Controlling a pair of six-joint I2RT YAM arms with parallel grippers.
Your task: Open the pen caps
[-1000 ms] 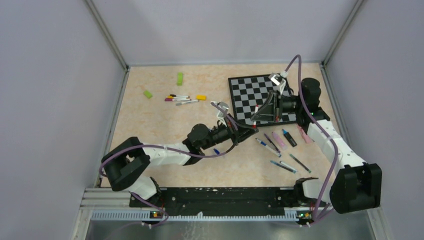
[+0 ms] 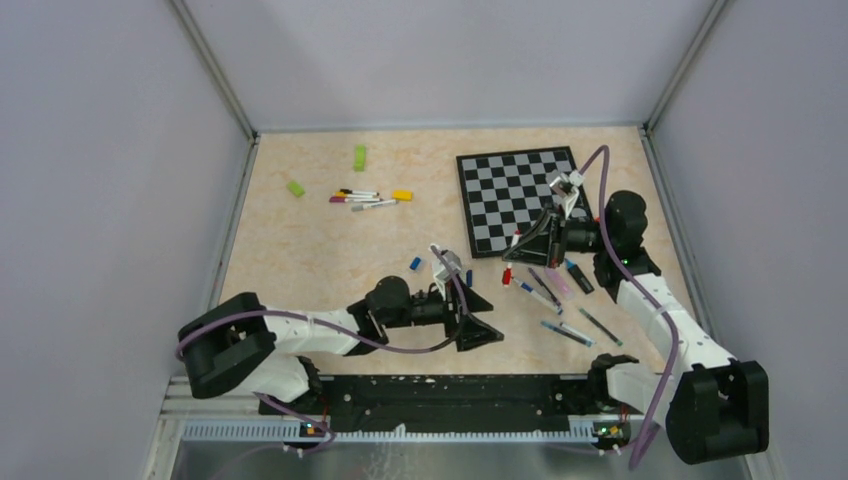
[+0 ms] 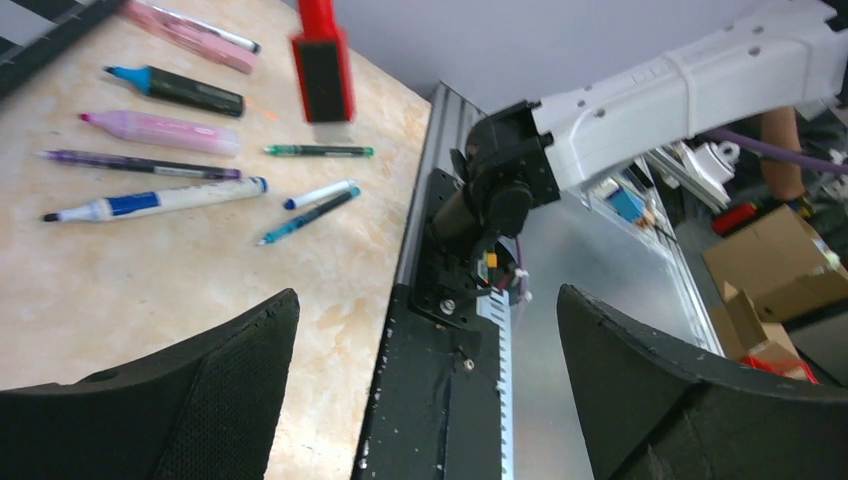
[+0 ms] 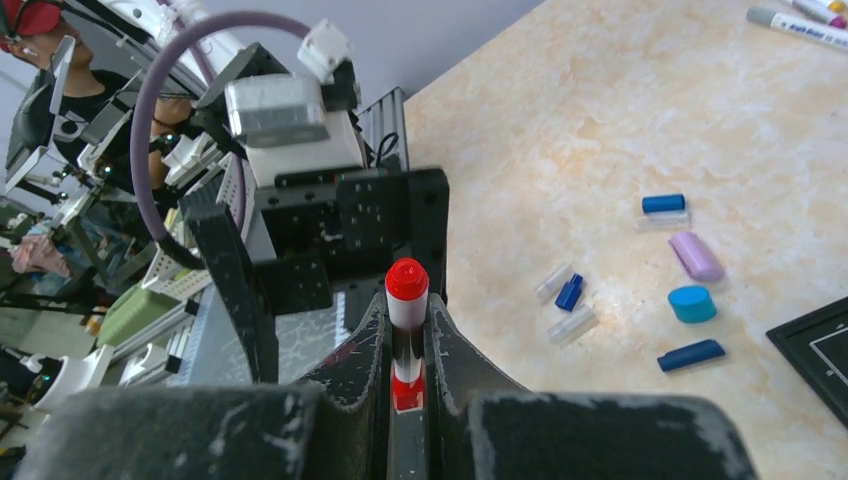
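Observation:
My right gripper [image 2: 518,252] is shut on a white marker with red ends [image 4: 408,312], held raised above the table. The marker's large red cap [image 2: 507,276] hangs below the fingers, toward the front; it also shows in the left wrist view as a blurred red block [image 3: 322,75]. Apart from it, my left gripper [image 2: 492,320] stands open, nothing between its dark fingers. Pens without caps lie at the right: a blue marker [image 3: 155,203], a pink highlighter [image 3: 165,131], a dark highlighter [image 3: 190,92] and a green pen [image 3: 320,151].
Loose caps lie on the table, among them a lilac cap [image 4: 697,256], a teal cap [image 4: 692,303] and a blue cap [image 4: 691,355]. A chessboard [image 2: 515,195] lies behind the right gripper. Several markers [image 2: 357,197] rest at the back left; the left middle is clear.
A second ago my left gripper was at the marker's red lower end; it has since moved away toward the front and spread open. The right gripper has come slightly forward with the marker.

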